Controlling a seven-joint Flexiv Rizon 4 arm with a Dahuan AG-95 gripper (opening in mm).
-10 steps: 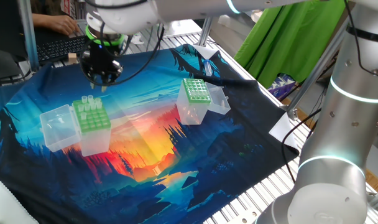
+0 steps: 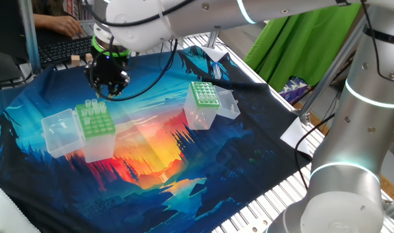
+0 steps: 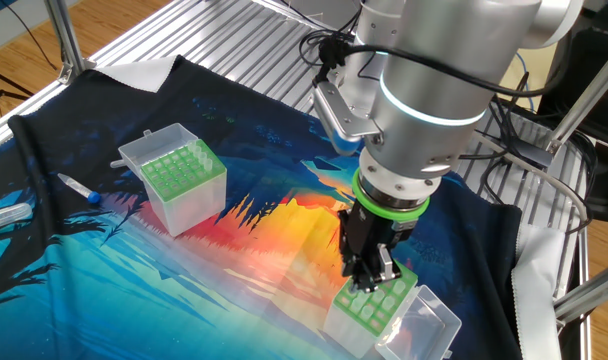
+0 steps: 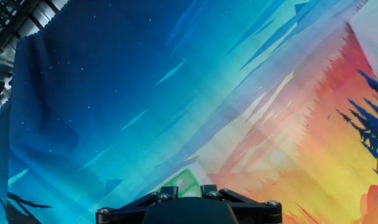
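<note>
My gripper [image 2: 107, 92] hangs over the cloth just behind the left tube rack, pointing down. In the wrist view its two fingers [image 4: 169, 192] stand apart, with a green corner of a rack [image 4: 188, 177] visible beyond them and nothing seen held. That left rack [image 2: 98, 124] has a green grid top on a clear box; several clear tubes [image 2: 94, 103] stand in its back part. A second green-topped rack [image 2: 205, 94] sits to the right; whether it holds anything is unclear. In the second exterior view my gripper [image 3: 374, 282] partly covers the nearer rack [image 3: 389, 300].
Open clear lids adjoin both boxes, one [image 2: 61, 132] at the left and one [image 2: 228, 103] at the right. A blue-capped pen [image 3: 79, 189] lies on the cloth. A person's hand [image 2: 66, 26] rests by the keyboard [image 2: 64, 48]. Cloth between the racks is free.
Over the last second my arm and gripper have come down slightly behind the left rack. Both racks, the tubes and the lids have stayed in place.
</note>
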